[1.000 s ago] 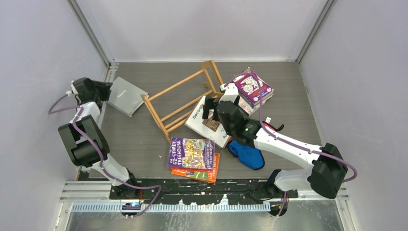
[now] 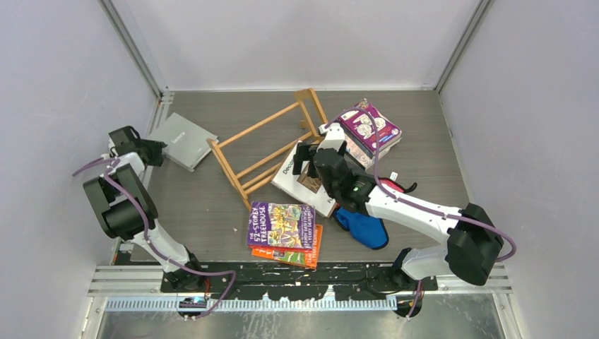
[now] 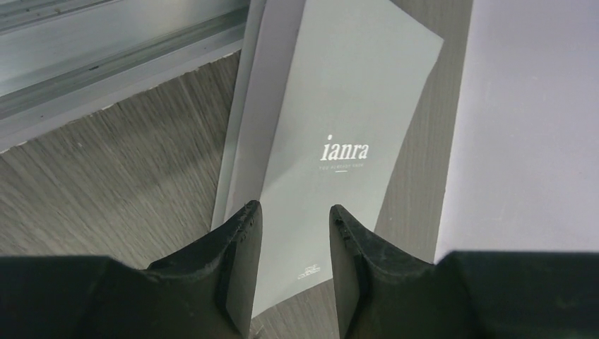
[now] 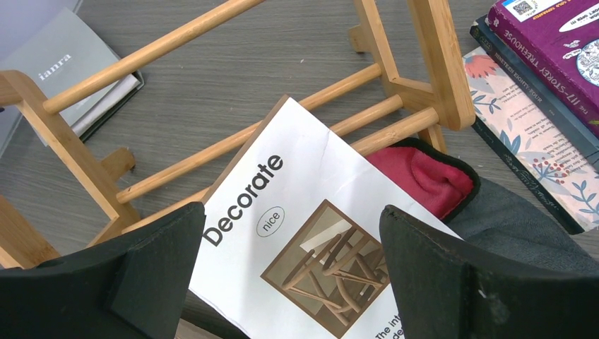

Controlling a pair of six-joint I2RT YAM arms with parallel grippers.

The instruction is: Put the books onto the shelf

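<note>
At the left, my left gripper hangs part open just over a grey "ianra" book (image 3: 339,106), with nothing visibly held. My right gripper is open above the white "Decorate" book (image 4: 254,176), which leans on the wooden rack (image 4: 152,180). Purple and orange books, topped by a purple "Storey Treehouse" one (image 2: 281,224), lie at the front middle. A pile with a purple book (image 4: 547,56) on top sits at the back right.
Blue and red cloth pouches (image 2: 364,226) lie right of the Decorate book. Bare floor (image 2: 191,212) shows at the front left and behind the rack.
My left gripper has moved toward the front and slightly right, beside the grey book. The right arm has shifted slightly left.
</note>
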